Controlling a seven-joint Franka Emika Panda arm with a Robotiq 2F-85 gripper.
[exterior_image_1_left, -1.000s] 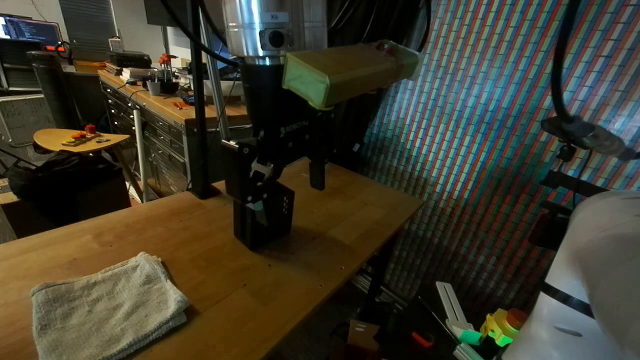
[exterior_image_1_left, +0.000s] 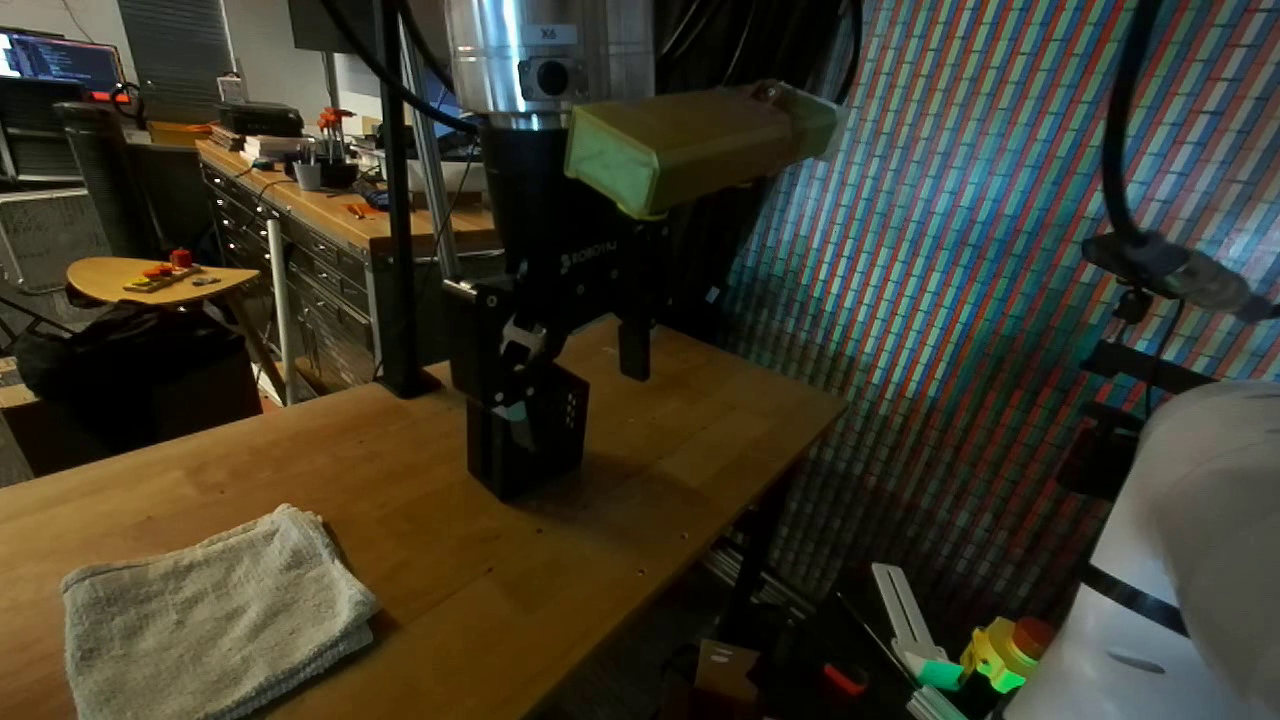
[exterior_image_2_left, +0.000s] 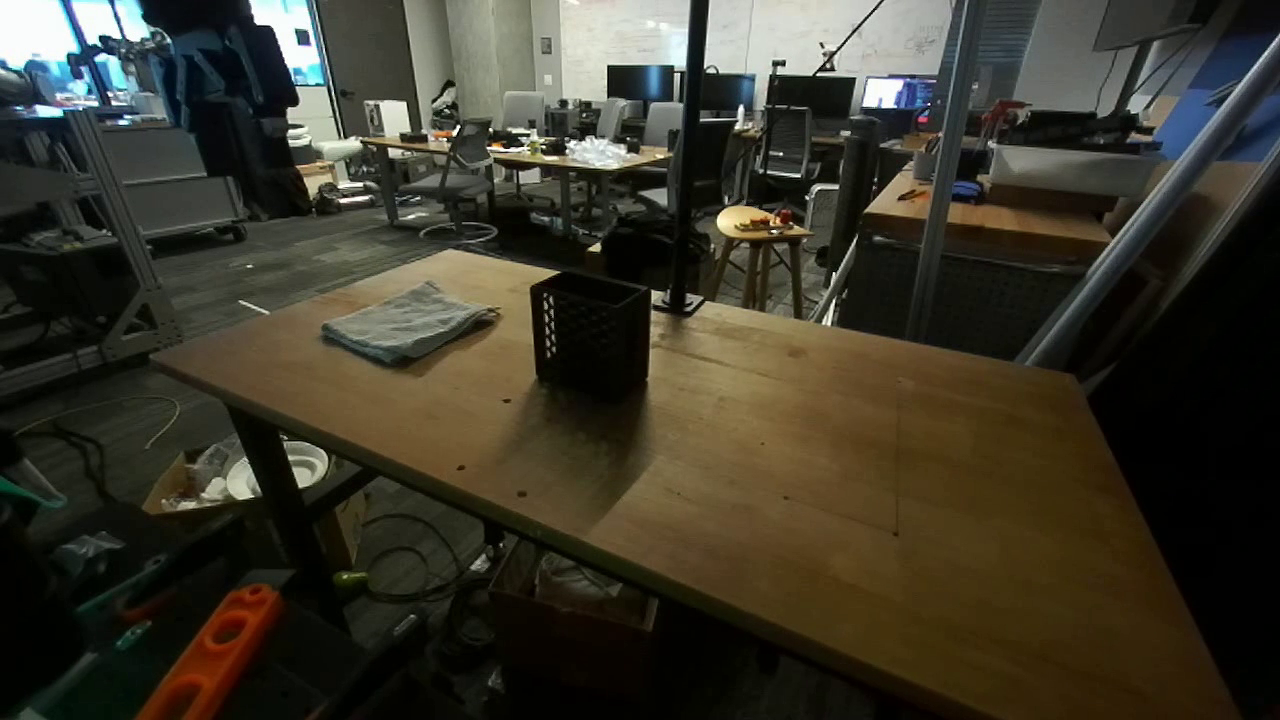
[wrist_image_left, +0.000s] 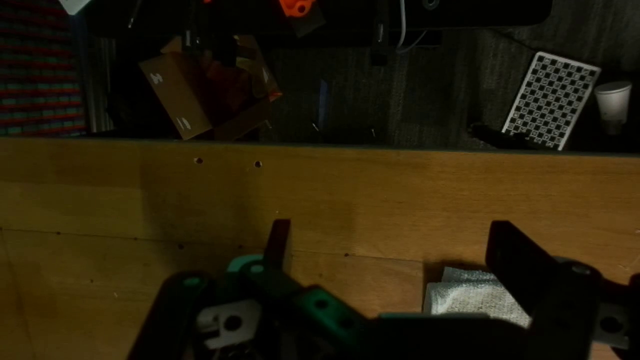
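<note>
My gripper (exterior_image_1_left: 573, 398) points down above the table, its two fingers far apart. The wrist view also shows the gripper open, with mostly bare wood and part of the grey towel between the fingertips. A black crate with perforated sides (exterior_image_1_left: 525, 454) stands upright on the table, partly covered by one finger in exterior view 1; whether they touch I cannot tell. Exterior view 2 shows the crate (exterior_image_2_left: 590, 334) in full, its inside dark. A folded grey towel (exterior_image_1_left: 216, 618) lies flat, apart from the crate; in the wrist view part of the towel (wrist_image_left: 474, 297) shows beside the right finger.
The wooden table (exterior_image_2_left: 828, 444) has wide clear space on the side of the crate away from the towel. A black post (exterior_image_1_left: 399, 300) rises from the table edge close to the crate. A cardboard box (wrist_image_left: 192, 96) sits below the table's edge.
</note>
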